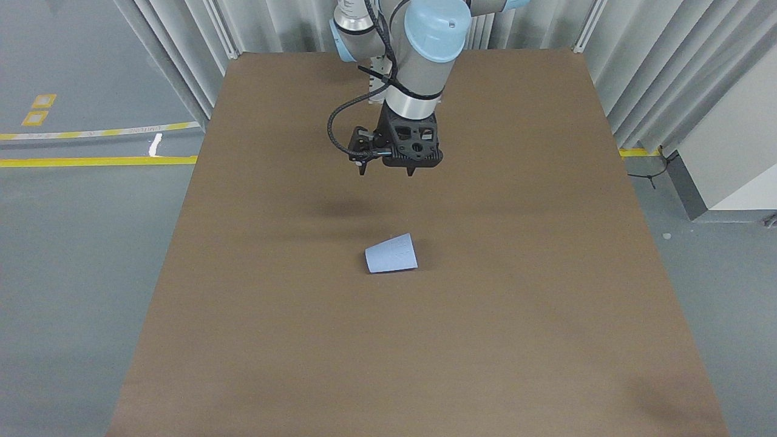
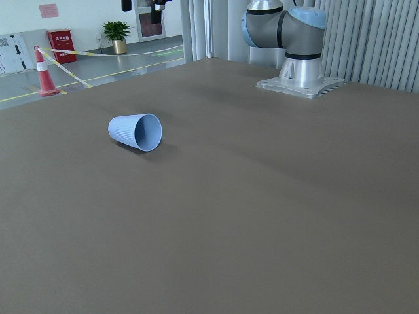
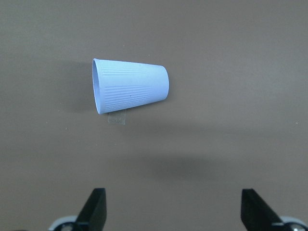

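Note:
A pale blue ribbed cup [image 1: 391, 254] lies on its side on the brown table [image 1: 415, 342], near the middle. In the left view the cup [image 2: 135, 131] shows its open mouth toward that camera; in the wrist view the cup [image 3: 130, 85] is upper left of centre, on a small clear patch. My gripper [image 1: 386, 172] hangs above and behind the cup, away from it. Its two fingers stand wide apart at the bottom of the wrist view [image 3: 173, 197], open with nothing between them.
The arm's base plate [image 2: 301, 86] sits at the table's back edge, against grey curtains. The rest of the tabletop is bare. A cone and a plant stand on the floor beyond the table.

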